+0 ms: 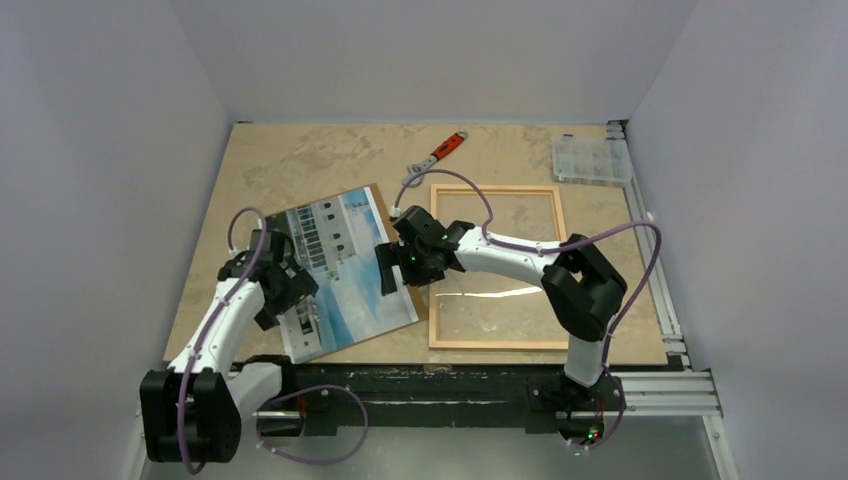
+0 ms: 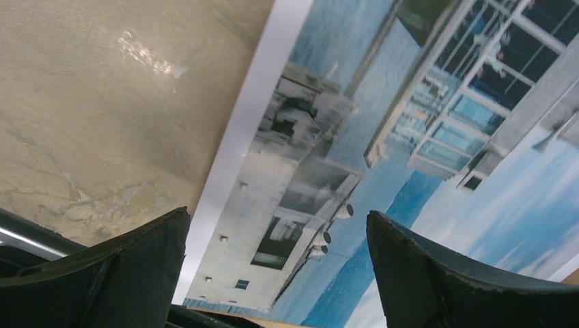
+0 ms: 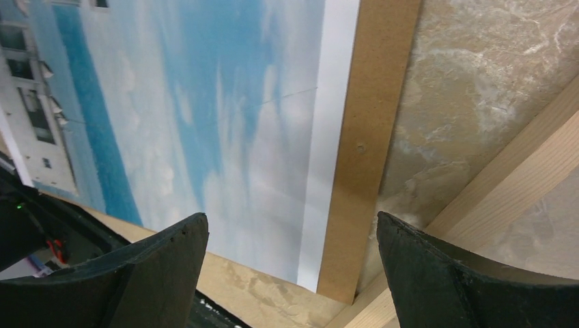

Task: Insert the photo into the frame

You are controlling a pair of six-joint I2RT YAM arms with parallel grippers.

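Observation:
The photo (image 1: pixel 350 285), blue sky and white building, lies angled on a brown board (image 3: pixel 362 171) left of the empty wooden frame (image 1: pixel 500 344). My left gripper hangs open over the photo's left edge (image 2: pixel 239 137), nothing between its fingers. My right gripper is open above the photo's right edge and the board strip showing beside it, beside the frame's wooden side (image 3: pixel 512 171). Whether either gripper touches the photo is unclear.
An adjustable wrench (image 1: pixel 446 146) lies behind the photo and frame, and a clear plastic box (image 1: pixel 590 160) sits at the back right. The table's back left is clear.

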